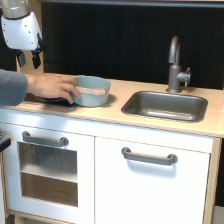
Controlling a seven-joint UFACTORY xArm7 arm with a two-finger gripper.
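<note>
My gripper (29, 61), white with dark fingers, hangs at the upper left, above the counter. Its two fingers appear spread, with nothing visible between them. A blue-green pot (95, 87) stands on the left part of the counter, below and to the right of the gripper and well apart from it. A person's hand (58, 88) reaches in from the left edge and touches the pot's left side. The forearm and hand hide much of the counter's left end.
The toy kitchen's wooden counter (118, 108) has a metal sink (160, 105) and a dark grey faucet (175, 66) on the right. Bare counter lies between pot and sink. Below are white cabinet doors (150, 190) with grey handles (150, 157).
</note>
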